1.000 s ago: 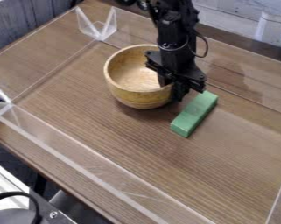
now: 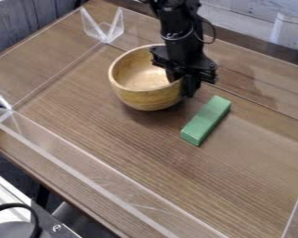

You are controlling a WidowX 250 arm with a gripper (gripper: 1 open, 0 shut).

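Note:
A light wooden bowl (image 2: 135, 83) sits on the brown table. My black gripper (image 2: 188, 77) is at the bowl's right side, its fingers low by the rim; whether they are open or shut, or hold the rim, is hard to make out. A green block (image 2: 206, 120) lies to the right and front of the bowl, apart from the gripper.
A clear plastic V-shaped piece stands at the back left. The table (image 2: 126, 177) is clear in front and to the right. Cables and pale hardware sit at the lower left edge.
The gripper has moved slightly left and back, away from the green block. The bowl and block look nearly unmoved.

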